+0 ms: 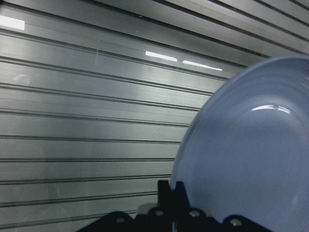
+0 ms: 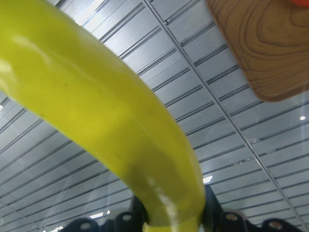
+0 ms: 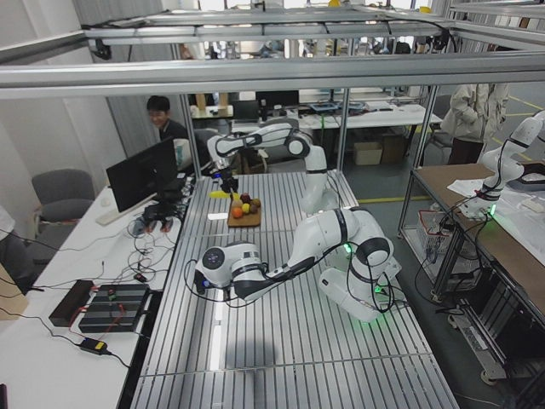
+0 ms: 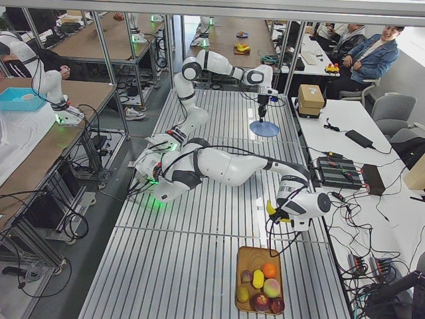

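Note:
A blue plate is at my left gripper, which is shut on its rim; the near arm hides it in the camera left view. My right gripper is shut on a yellow banana, held beside a wooden tray of fruit. The tray holds several fruits, among them an orange and a lemon.
Bare slatted metal table surrounds the tray and the plate. Side desks with cables, electronics and a monitor line one edge. Aluminium posts and beams frame the workspace, with people beyond.

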